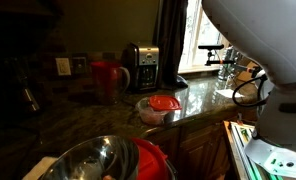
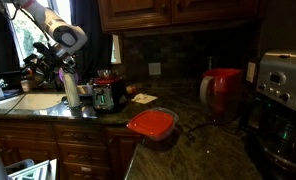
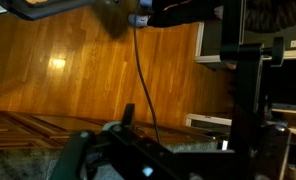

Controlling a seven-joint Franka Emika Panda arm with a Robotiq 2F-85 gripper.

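A bowl with a red lid [image 1: 164, 103] rests on the dark counter; the same red-lidded bowl [image 2: 151, 123] stands mid-counter in the other exterior view. My arm fills the right side of exterior view 1. At the far left of exterior view 2, my gripper [image 2: 40, 70] hangs before the window, well away from the bowl. Dark gripper parts show along the bottom of the wrist view, above wooden floor [image 3: 98, 80]. Whether the fingers are apart, or anything lies between them, is not clear.
A red pitcher [image 1: 106, 80] and a silver coffee maker [image 1: 144, 68] stand at the back of the counter. In front is a metal bowl [image 1: 80, 160] beside a red item [image 1: 150, 162]. A dark appliance [image 2: 110, 95] occupies the far counter end. A cable [image 3: 141, 75] crosses the wrist view.
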